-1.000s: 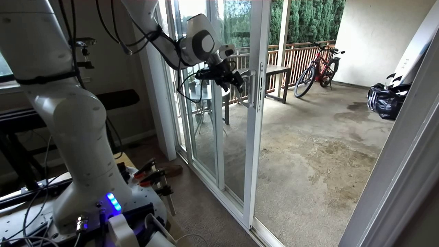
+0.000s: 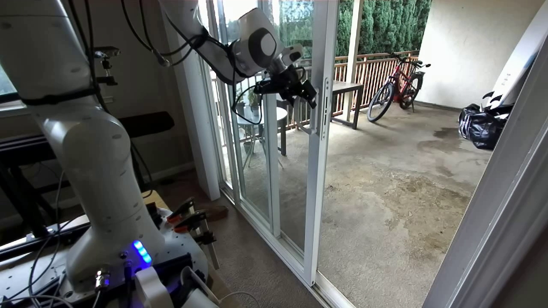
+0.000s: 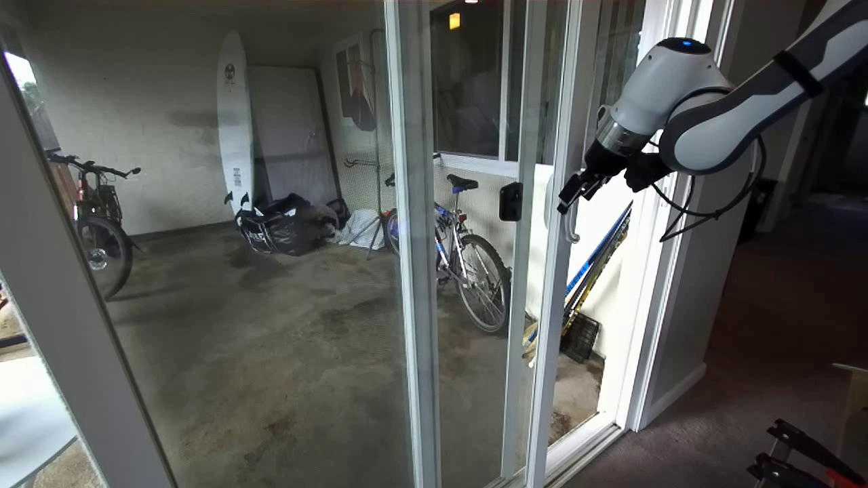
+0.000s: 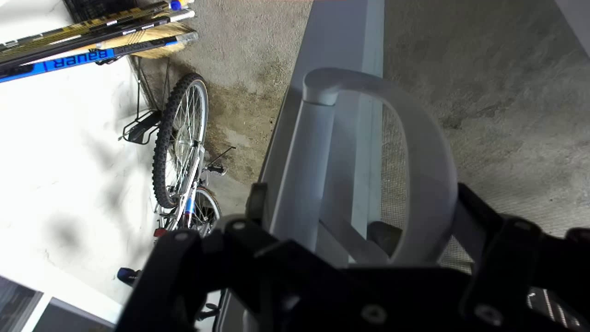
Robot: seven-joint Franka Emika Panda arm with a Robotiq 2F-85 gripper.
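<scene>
A white, curved pull handle is fixed to the edge stile of a sliding glass door. In the wrist view, my black gripper stands open, its fingers spread wide with the handle's bow and part of the stile between them. The right finger lies close against the outer side of the bow; whether they touch cannot be told. In exterior view 1, the gripper overlaps the upper part of the handle. Exterior view 2 shows the lower handle below the gripper. The door stands partly open.
A floor track runs under the door. The doorway opens onto a bare concrete patio. Outside are a red bicycle, a black bag and, near the wall, hockey sticks. Clamps sit at my base.
My gripper has moved right and slightly up in exterior view 1, from beside the handle to overlapping its upper part. The door appears unmoved.
</scene>
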